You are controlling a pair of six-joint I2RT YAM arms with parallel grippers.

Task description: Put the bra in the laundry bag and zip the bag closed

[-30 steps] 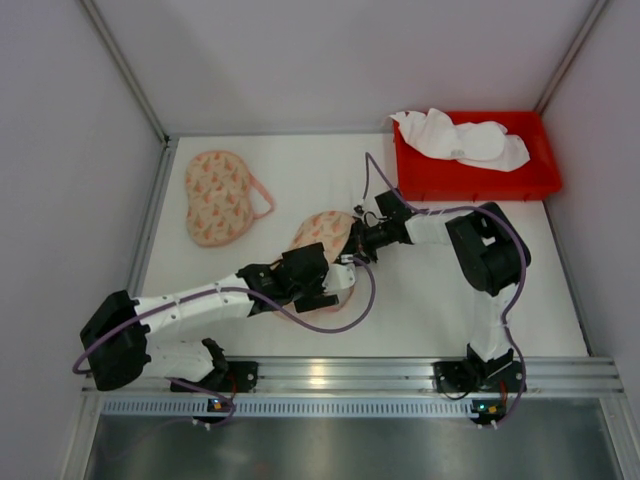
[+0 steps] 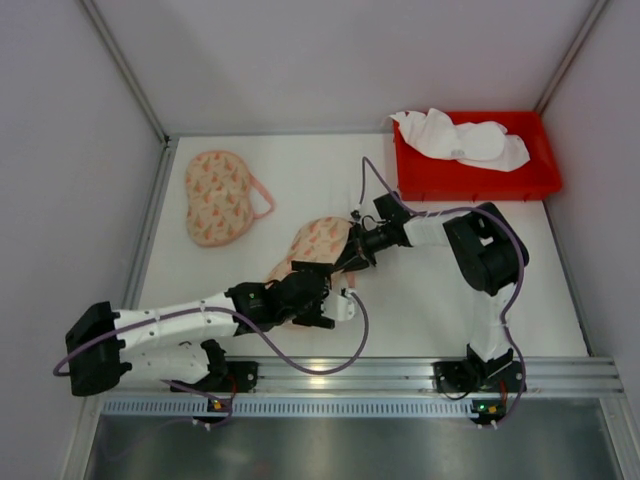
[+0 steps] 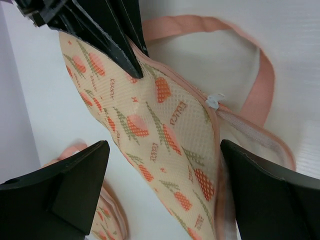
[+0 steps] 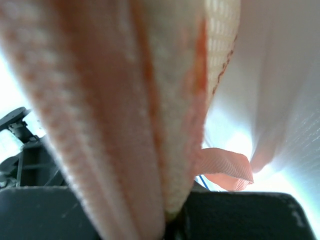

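A peach laundry bag point(image 2: 318, 236) with carrot print lies at the table's middle. In the left wrist view its fabric point(image 3: 160, 140) is lifted along the zipper edge, with a small pale zipper pull point(image 3: 212, 100) and a ribbon loop beside it. My right gripper point(image 2: 352, 258) is shut on the bag's zipper edge, which fills much of the right wrist view. My left gripper point(image 2: 325, 295) is open over the bag, its dark fingers either side of the fabric. No bra can be made out.
A second printed bag point(image 2: 218, 195) lies at the back left. A red bin point(image 2: 470, 182) with white cloths stands at the back right. The table's right front is clear.
My left gripper has shifted a little over the bag toward the front, and its angle has changed. The bag's fabric has moved slightly; the right arm is nearly still.
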